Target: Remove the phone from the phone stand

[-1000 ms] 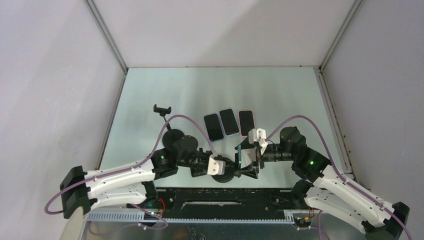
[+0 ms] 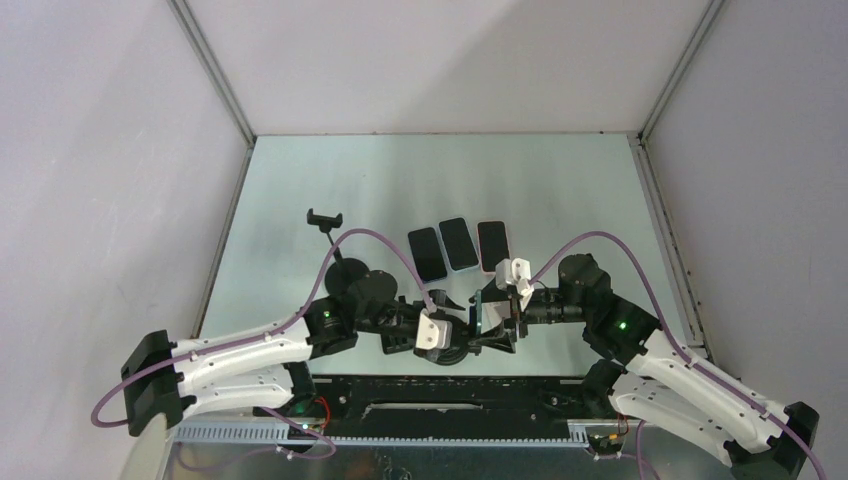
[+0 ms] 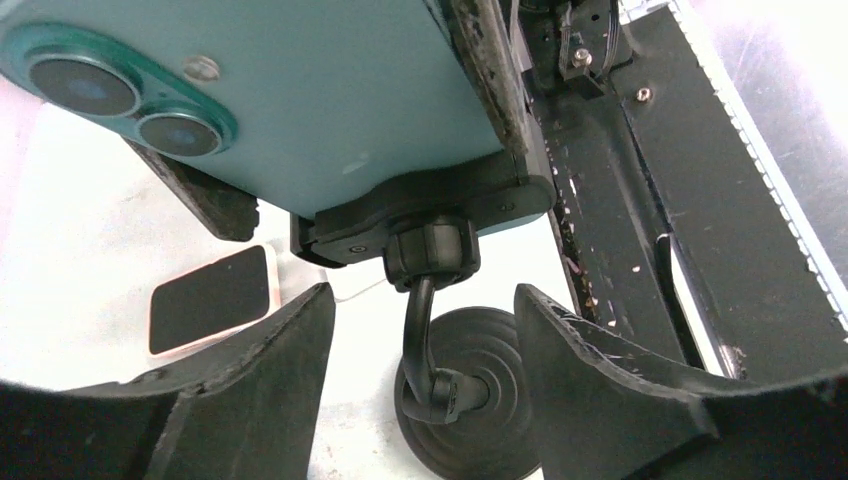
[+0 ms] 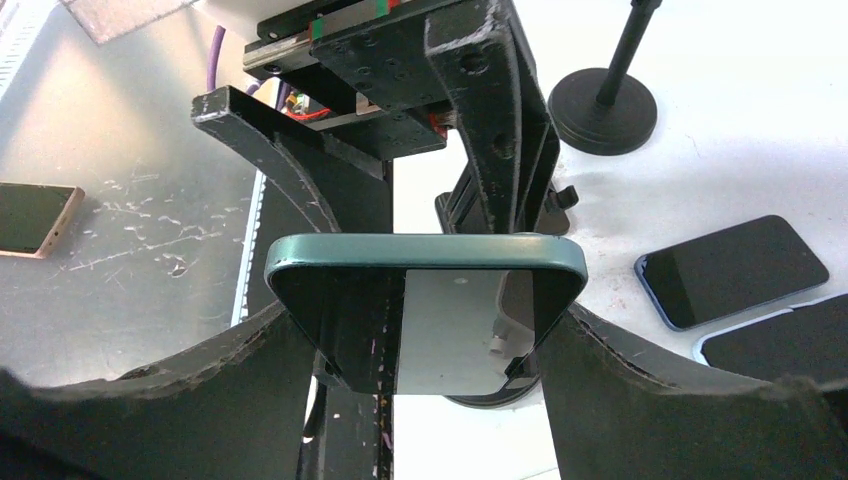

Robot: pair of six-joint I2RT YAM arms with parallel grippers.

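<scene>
A teal phone sits upright in the black clamp of a round-based stand at the table's front centre; in the right wrist view its top edge (image 4: pixel 426 250) spans between my right gripper's fingers. My right gripper (image 2: pixel 490 318) is shut on the phone from the right side. My left gripper faces the stand from the left, open, its fingers either side of the stand's neck and below the clamp in that view, with nothing visibly held.
Three phones (image 2: pixel 457 243) lie flat behind the grippers. A second, empty stand (image 2: pixel 340 271) stands at the left behind the left arm. The table's back half (image 2: pixel 430 170) is clear; its front edge borders a black rail.
Almost nothing differs in the top view; the left gripper's wrist has shifted very slightly, while the right arm and phone look unmoved.
</scene>
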